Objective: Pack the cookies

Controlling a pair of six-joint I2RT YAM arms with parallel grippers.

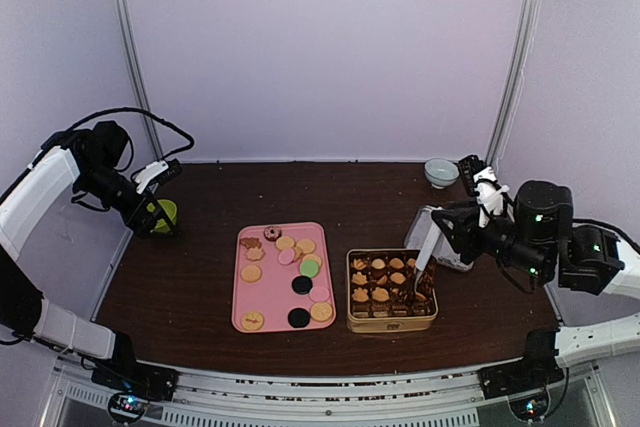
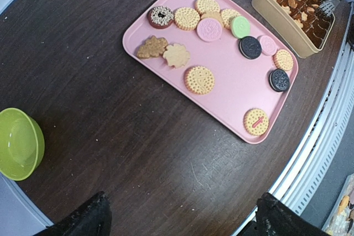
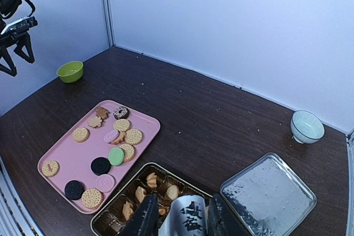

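Observation:
On the pink tray (image 1: 263, 292) lie loose cookies: plain rounds, dark ones (image 2: 250, 47), a green one (image 2: 240, 26), pink ones and a sprinkled ring (image 2: 160, 17). The gold tin (image 1: 391, 325) to its right has a compartmented dark insert with cookies in its back and middle rows. Silver tongs (image 2: 327, 5) with forked ends reach into the tin's right side. Their handle (image 3: 187, 216) stands between the fingers of my right gripper, which is part open and moving. No cookie shows clearly between the prongs. Over the bare table, my left gripper is open and empty.
A green bowl (image 2: 21, 145) sits at the far left, close to the left gripper. Behind the tin lies a clear shallow lid or tray (image 3: 269, 192), and a pale bowl (image 3: 307, 126) stands at the back right. The table between is clear.

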